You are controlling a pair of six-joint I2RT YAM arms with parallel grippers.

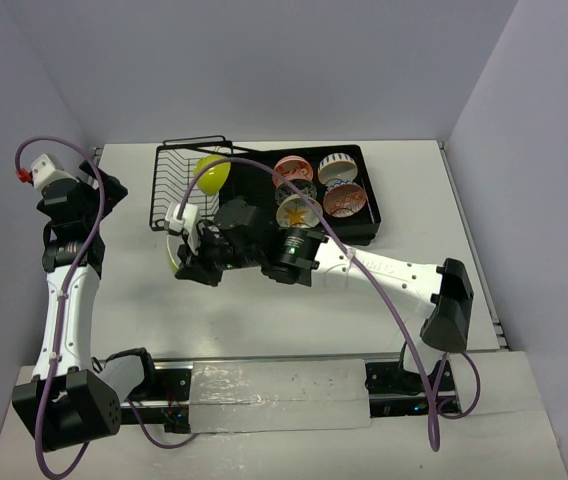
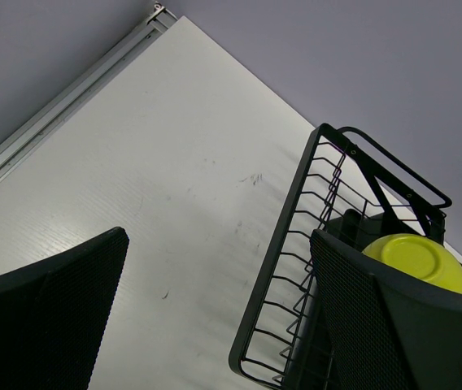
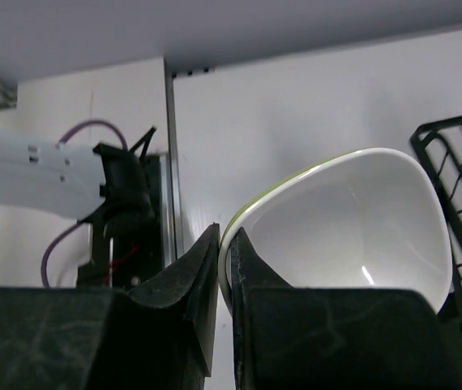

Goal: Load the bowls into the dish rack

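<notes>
The black dish rack holds a yellow-green bowl in its wire part and several patterned bowls in the black tray part. My right gripper is shut on the rim of a bowl, white inside with a green edge, held up at the rack's near left; in the top view it is mostly behind the arm. My left gripper stands open left of the rack, nothing between its fingers.
The white table is clear left of and in front of the rack. Walls border the back and sides.
</notes>
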